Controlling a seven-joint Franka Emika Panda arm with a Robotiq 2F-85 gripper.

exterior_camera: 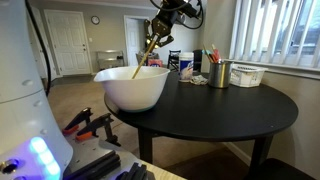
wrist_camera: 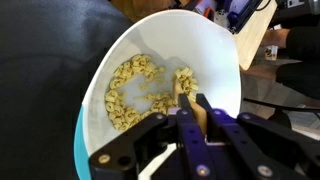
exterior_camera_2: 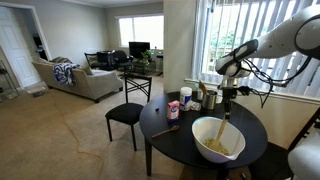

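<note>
A large white bowl [exterior_camera: 140, 92] sits at the near edge of the black table. Ring-shaped pieces [wrist_camera: 125, 75], like dry cereal or pasta, lie on its bottom in the wrist view, with a bare patch between them. My gripper [exterior_camera_2: 228, 96] is above the bowl, shut on the handle of a wooden utensil [exterior_camera: 147, 57]. The handle slants down into the bowl, leaning to the left in exterior view 1. In the wrist view, the handle's near end [wrist_camera: 199, 112] shows between the fingers, and its lower end is among the pieces.
A metal cup of utensils [exterior_camera: 219, 73], a white basket [exterior_camera: 246, 76] and a white canister [exterior_camera: 186, 66] stand farther back. A pink package [exterior_camera_2: 173, 110] and a reddish-brown spoon [exterior_camera_2: 166, 130] are on the left side in exterior view 2. The table's right side is clear in exterior view 1.
</note>
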